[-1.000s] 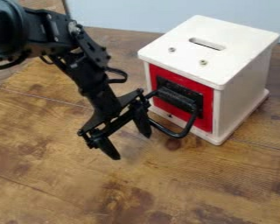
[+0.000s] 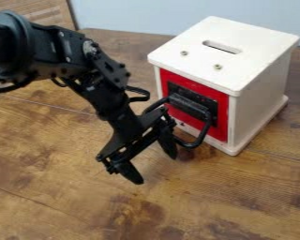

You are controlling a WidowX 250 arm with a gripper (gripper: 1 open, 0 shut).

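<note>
A white wooden box [image 2: 259, 103] with a slot in its top stands at the right on the wooden table. Its red front panel [image 2: 228, 82] carries a black fitting [image 2: 190, 101] with a black curved handle. My black gripper [image 2: 150, 159] hangs low in front of the box, left of and near the handle, its two fingers apart and pointing down. I see nothing between them.
The brown table [image 2: 52, 187] is bare in the foreground and at the left. A pale wall or board runs along the back behind the box.
My arm and gripper have moved right, toward the handle, and the fingertips sit somewhat differently. The box has not visibly moved.
</note>
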